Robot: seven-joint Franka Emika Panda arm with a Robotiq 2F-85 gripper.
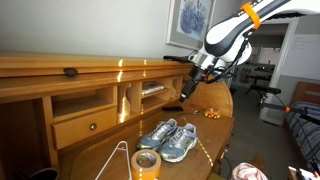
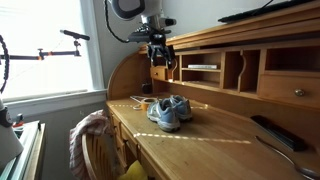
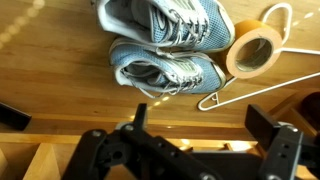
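A pair of blue-grey sneakers with white laces lies side by side on the wooden desk; the nearer sneaker and the other sneaker both show in exterior view 1. High above the desk hangs my gripper, well clear of the shoes. In the wrist view its two dark fingers stand wide apart at the lower edge, with nothing between them. From there the lower sneaker appears up the frame, with wood under the gap. A roll of orange tape rests beside the shoe toes.
A white wire hanger lies by the tape. Black object and a long utensil lie on the desk away from the shoes. Shelves and a drawer line the back. A cloth hangs over a chair.
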